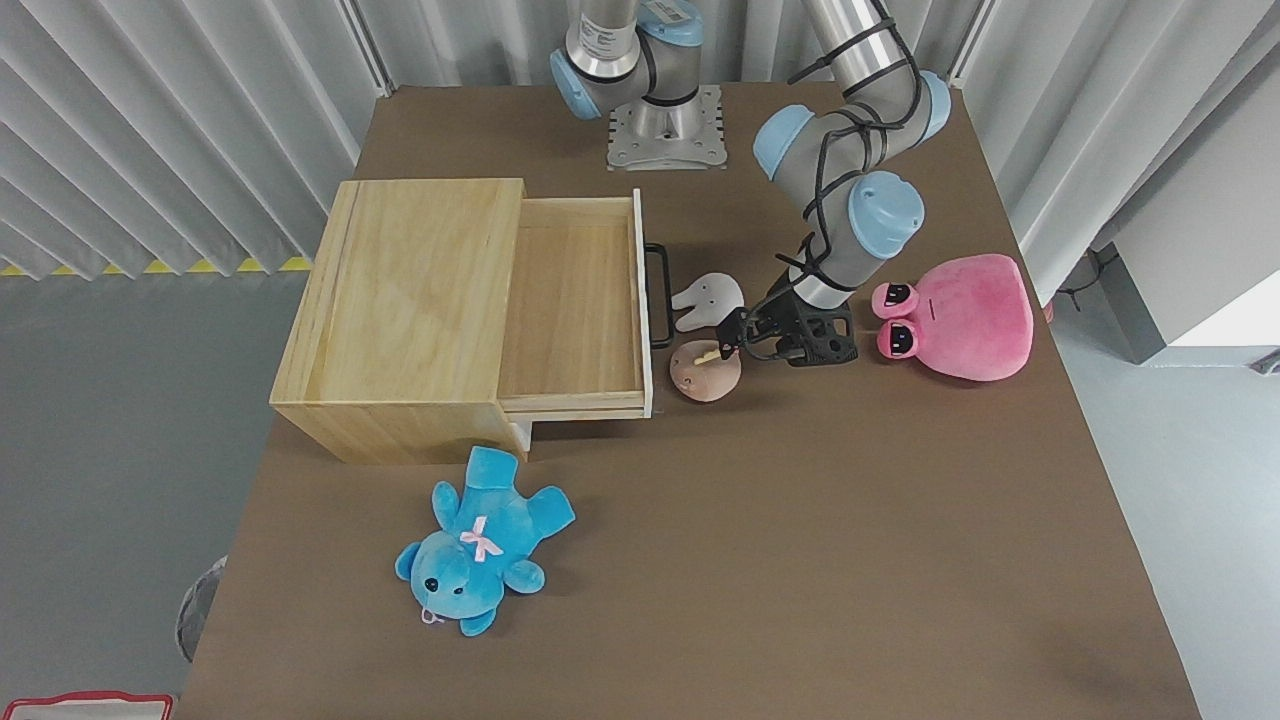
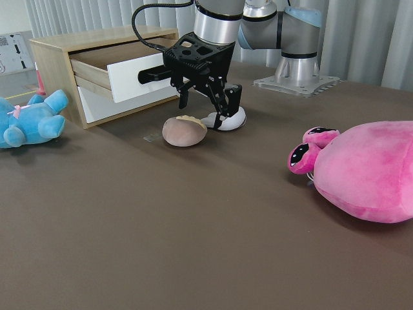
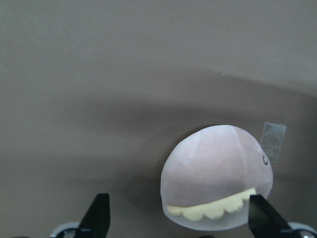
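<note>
My gripper is open, its two black fingers apart at the bottom of the wrist view, above and just behind a small round pinkish-beige plush point(image 3: 213, 163) with a cream crest, which lies on the table near the drawer handle. A white plush point(image 1: 713, 300) lies beside it, partly behind the gripper in the left view. The wooden cabinet's drawer point(image 1: 570, 306) is pulled out and empty, with a black handle point(image 1: 666, 294) on its front. The pinkish-beige plush shows between my fingers.
A pink plush point(image 1: 966, 318) lies to the right of the gripper. A blue bear point(image 1: 480, 552) lies in front of the cabinet point(image 1: 396, 300). My own arm's base point(image 1: 666, 150) stands at the back. The table's front right point(image 1: 888, 564) is clear.
</note>
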